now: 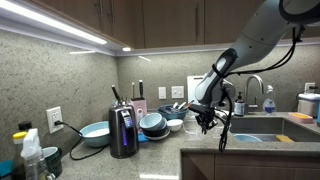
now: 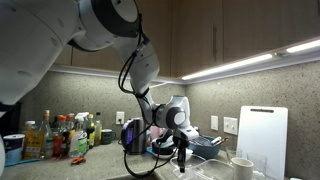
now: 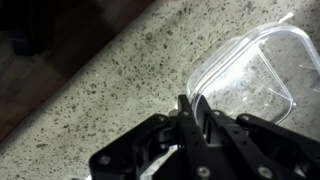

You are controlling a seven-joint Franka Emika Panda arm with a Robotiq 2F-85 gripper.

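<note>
A clear plastic container (image 3: 232, 58) with a rounded rim lies over the speckled counter in the wrist view. My gripper is shut on its near rim, which passes between the fingertips. Exterior view 1 has the gripper (image 1: 207, 125) low above the counter, left of the sink. From the other side, the gripper (image 2: 180, 160) points down close to the counter. Whether the container touches the counter is hard to tell.
A black kettle (image 1: 124, 132) and stacked blue bowls (image 1: 154, 122) stand left of the arm. To the right is the sink (image 1: 262, 127). A white cutting board (image 2: 258, 140) leans on the wall. Bare counter (image 1: 150, 163) lies in front.
</note>
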